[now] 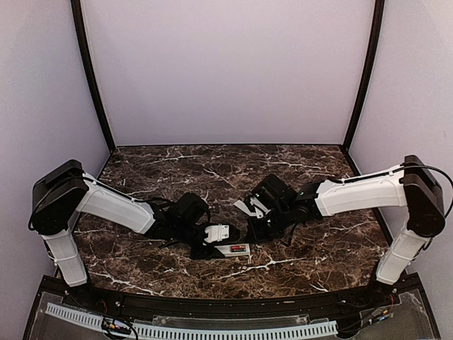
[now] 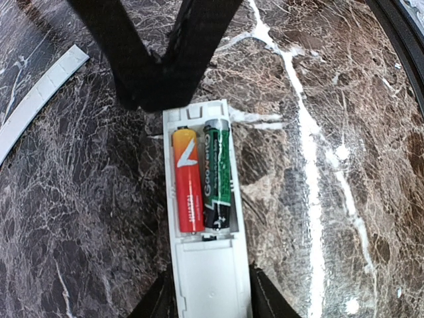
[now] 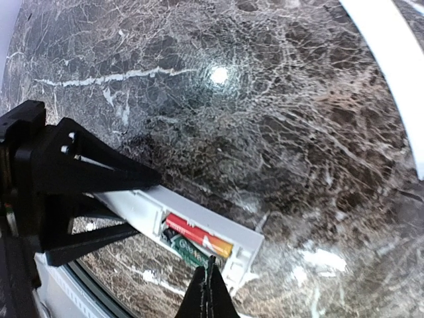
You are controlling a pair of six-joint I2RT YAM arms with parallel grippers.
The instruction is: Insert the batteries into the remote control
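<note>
The white remote (image 1: 235, 250) is held by my left gripper, which is shut on its lower end; its battery bay faces up. In the left wrist view a red-orange battery (image 2: 188, 185) and a green battery (image 2: 217, 179) lie side by side in the bay. My right gripper is shut, nothing showing between its fingertips, just above the bay's far end; in the left wrist view its dark fingers hang over that end.
A white strip, likely a cover (image 2: 36, 96), lies on the marble table (image 1: 141, 269) beyond the remote. The table around is otherwise clear.
</note>
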